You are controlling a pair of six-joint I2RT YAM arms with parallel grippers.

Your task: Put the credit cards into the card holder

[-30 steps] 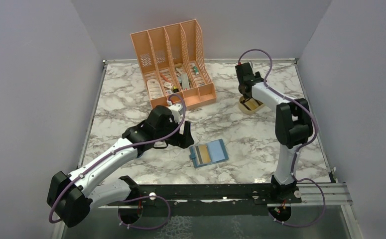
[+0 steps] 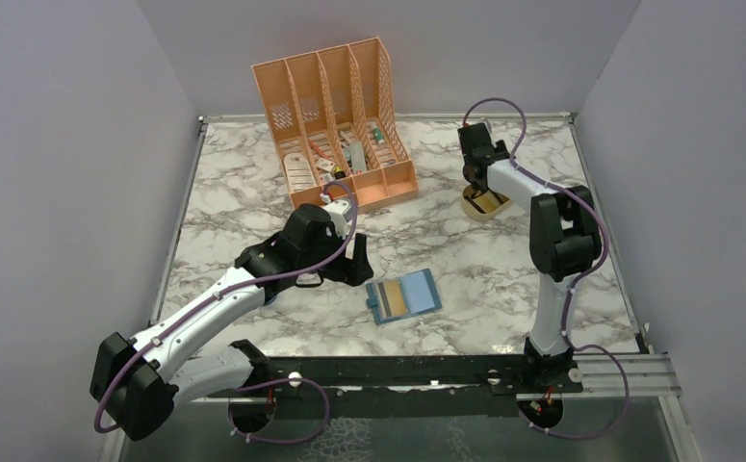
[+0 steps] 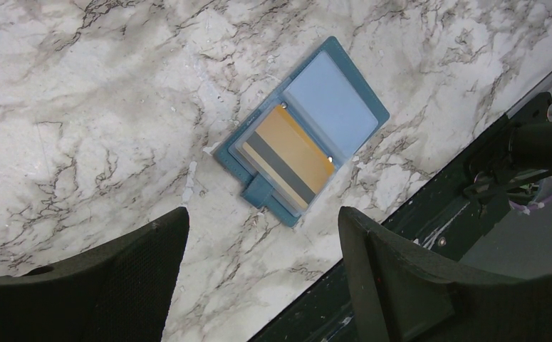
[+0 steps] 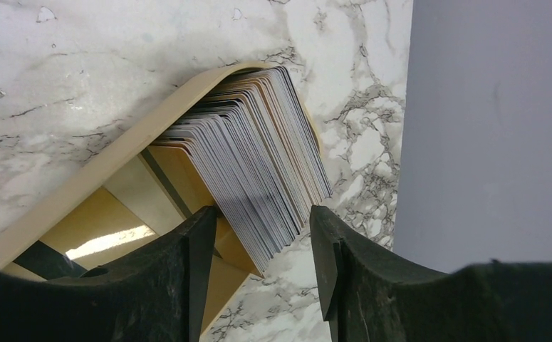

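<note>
A blue card holder (image 2: 419,291) (image 3: 333,107) lies flat near the front middle, with a tan card (image 3: 294,149) in its left half. My open left gripper (image 2: 354,260) hangs above and left of it, nothing between its fingers. At the back right, a cream box (image 2: 484,212) (image 4: 102,164) holds a thick stack of cards (image 4: 248,149) beside tan cards with dark stripes. My right gripper (image 2: 475,185) is open over this box, its fingertips at the lower part of the stack; whether they touch it I cannot tell.
A peach compartment organiser (image 2: 398,183) with small items stands at the back left. A grey wall (image 4: 472,128) rises to the right of the card box. The table between the box and the holder is clear.
My right arm has shifted very slightly, its gripper a touch lower in the top view. The left arm and the card holder have not moved.
</note>
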